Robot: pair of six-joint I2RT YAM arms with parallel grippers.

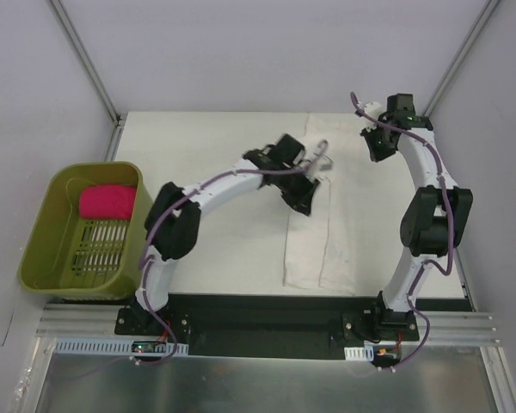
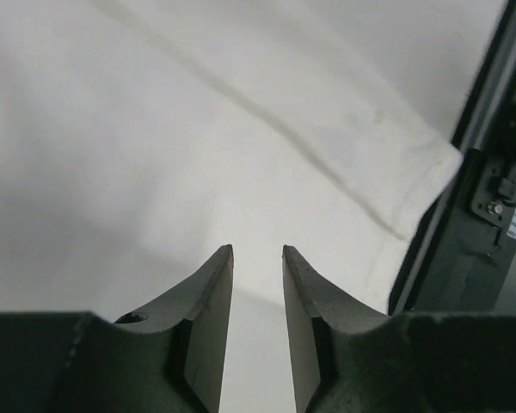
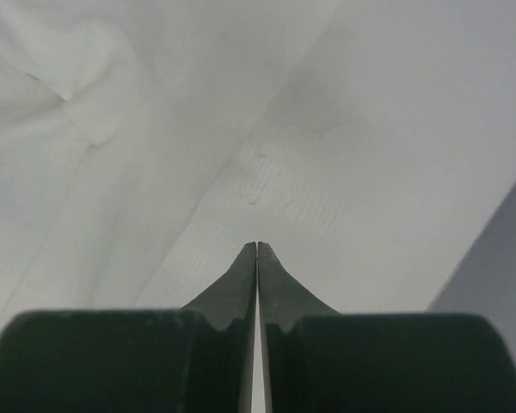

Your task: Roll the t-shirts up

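Observation:
A white t-shirt (image 1: 311,249) lies spread lengthwise down the middle-right of the white table, its far end near the back edge, its near end by the front edge. My left gripper, blurred in the top view, hangs over its middle, fingertips slightly apart, nothing seen between them. My right gripper is at the back right, over bare table beside the shirt's far part, with fingertips together and nothing showing between them.
A green basket (image 1: 34,241) stands on the left with a rolled red cloth (image 1: 106,201) inside. The table (image 1: 206,146) is bare at back left and front left. Walls and rails border it.

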